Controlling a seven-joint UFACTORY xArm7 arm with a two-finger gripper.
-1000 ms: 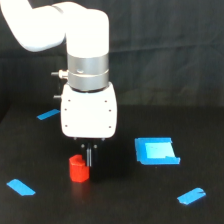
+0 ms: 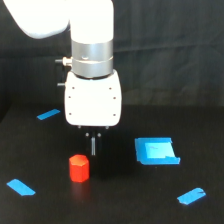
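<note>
A red block stands upright on the dark table, left of the middle. The dark fingers of my gripper point down just behind it and a little to its right. Nothing shows held at the fingertips, and the block seems to be apart from them. The fingers are small and dark against the black background, so how far they are spread is hard to make out.
Blue tape frames a pale square on the right. Loose blue tape strips lie at front left, front right and back left. Bare table separates these marks.
The white arm and gripper have moved slightly right and up in the picture, away from the red block. The block appears to be in the same place.
</note>
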